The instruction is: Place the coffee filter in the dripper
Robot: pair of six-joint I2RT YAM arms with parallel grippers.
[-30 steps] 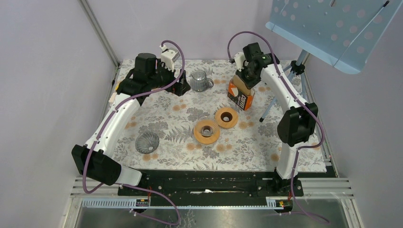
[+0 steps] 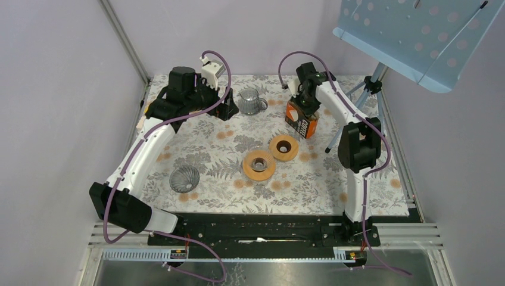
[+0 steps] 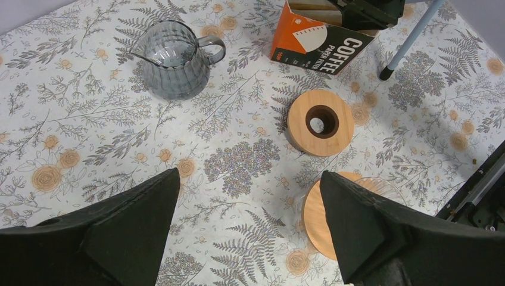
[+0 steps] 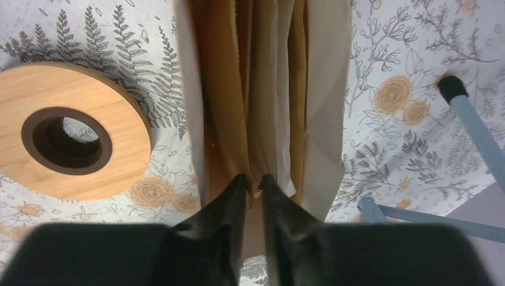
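Coffee filters (image 4: pixel 265 101) in brown and white stand on edge inside the orange and black filter box (image 2: pixel 302 121), whose top is open. My right gripper reaches down into that box, its fingertips close together with a narrow gap. A brown filter edge shows at the tips; whether it is gripped cannot be told. The clear dripper with a wooden collar (image 2: pixel 259 165) sits mid-table, partly hidden behind a finger in the left wrist view. My left gripper is open above the cloth, nothing between its fingers.
A wooden ring stand (image 2: pixel 283 147) lies between box and dripper. The glass jug (image 2: pixel 252 102) is at the back, and a ribbed glass (image 2: pixel 184 179) stands front left. Light-blue stand legs (image 2: pixel 335 138) rise right of the box. The front right of the cloth is clear.
My right gripper has moved slightly left and down into the filter box. The box and the left arm have stayed put.
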